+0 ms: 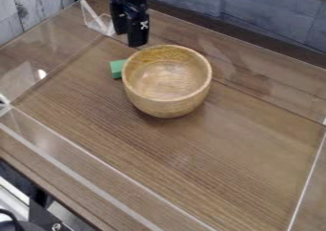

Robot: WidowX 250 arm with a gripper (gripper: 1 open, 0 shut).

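Note:
A large wooden bowl [166,87] sits on the wooden table [178,168], slightly above the middle of the view, empty as far as shows. A small green block [117,69] lies just left of it, partly beside its rim. The dark gripper [130,36] hangs at the top, above and behind the bowl and block, apart from both. Its fingertips are small in this view; nothing shows held between them.
A clear plastic piece [99,17] is at the upper left, next to the arm. A grey-blue wall or edge runs along the back right. The right and front of the table are clear.

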